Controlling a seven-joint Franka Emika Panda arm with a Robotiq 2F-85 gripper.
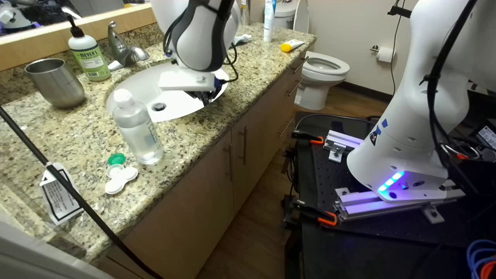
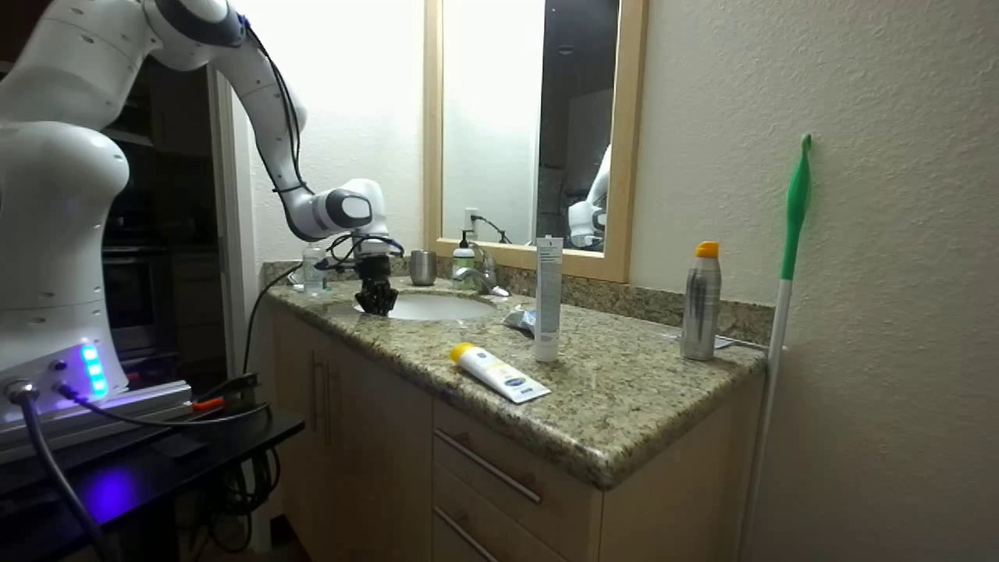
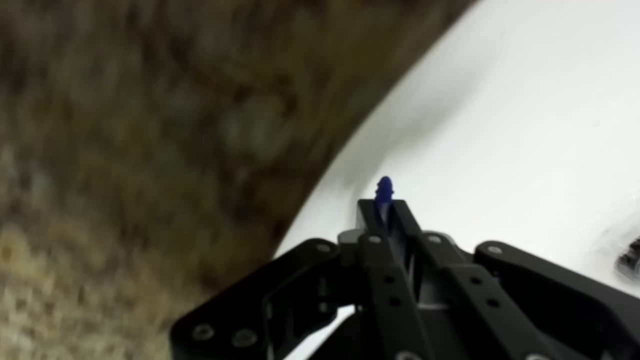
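Over the near edge of the white sink, my gripper points downward, close to where the basin meets the granite counter. Its black fingers are shut on a thin blue-tipped item, whose small ridged end pokes out just past the fingertips in the wrist view. The rest of that item is hidden between the fingers. In the second exterior view the gripper appears as a dark shape at the basin's rim, and what it holds cannot be made out there.
Near the basin stand a clear bottle, steel cup, soap pump bottle and faucet. A white contact-lens case lies at the counter's near end. Toward the other end are an upright tube, yellow-capped tube and spray can.
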